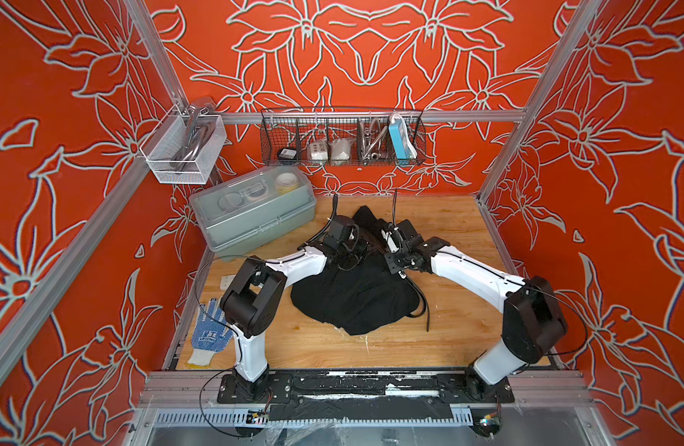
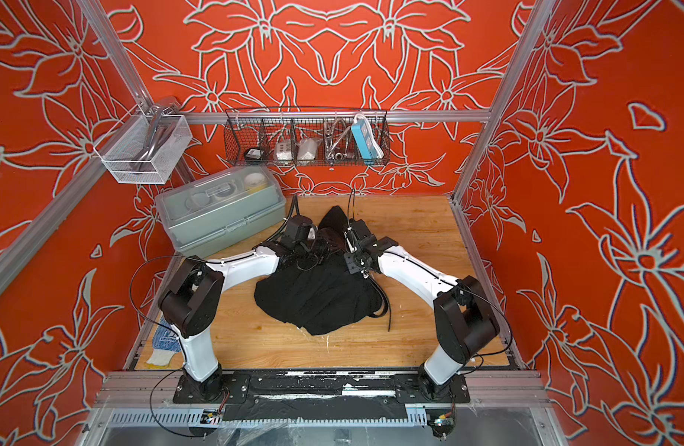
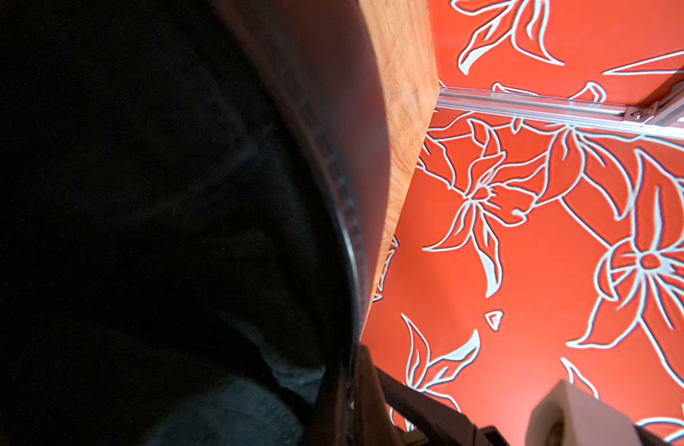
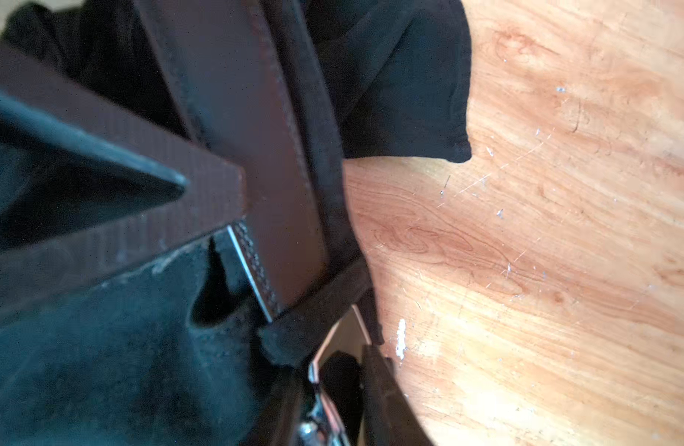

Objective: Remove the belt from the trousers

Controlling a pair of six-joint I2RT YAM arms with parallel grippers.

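Black trousers (image 1: 349, 297) lie bunched mid-table, a brown leather belt (image 4: 245, 133) at their waist, passing under a cloth loop (image 4: 312, 304). A metal piece, likely the buckle (image 4: 334, 334), shows below that loop, beside the dark fingertips of my right gripper (image 1: 394, 252); whether it is gripped I cannot tell. My left gripper (image 1: 360, 249) is over the trousers at the waist, close left of the right one; the belt runs up from it in the left wrist view, and its fingers are mostly hidden.
A grey lidded box (image 1: 252, 212) stands at back left, a blue glove (image 1: 211, 327) at front left. Wire baskets (image 1: 342, 137) hang on the walls. Bare table (image 1: 468, 230) lies to the right.
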